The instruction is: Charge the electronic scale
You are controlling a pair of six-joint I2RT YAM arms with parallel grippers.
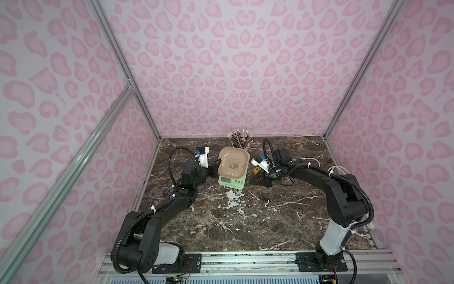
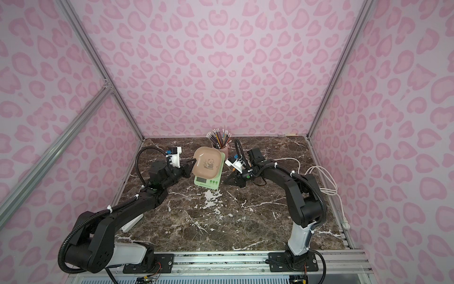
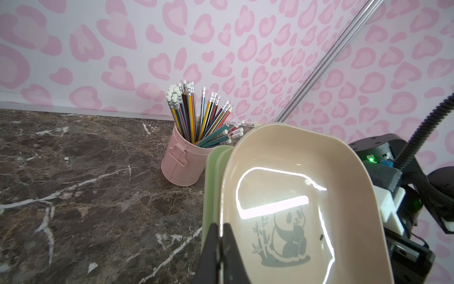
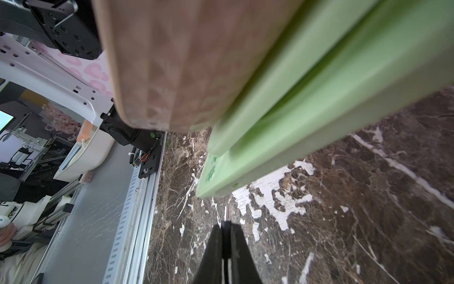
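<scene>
The electronic scale, pale green with buttons (image 1: 231, 181) stands tilted above the table, its beige panda tray (image 1: 233, 162) facing the front. My left gripper is shut on the tray's left rim. To the right of the scale, apart from it, my right gripper is shut and points past the scale's lower edge. Just beyond its fingertips shows a thin pale sliver; whether it is held I cannot tell. In the right wrist view the green side of the scale (image 4: 302, 118) fills the upper part. No charging port can be made out clearly.
A pink cup (image 3: 183, 161) full of pencils stands behind the scale. Something orange (image 1: 256, 170) is partly hidden by the right gripper. White cables (image 2: 326, 182) lie at the far right. The front middle of the marbled table (image 1: 246, 222) is clear.
</scene>
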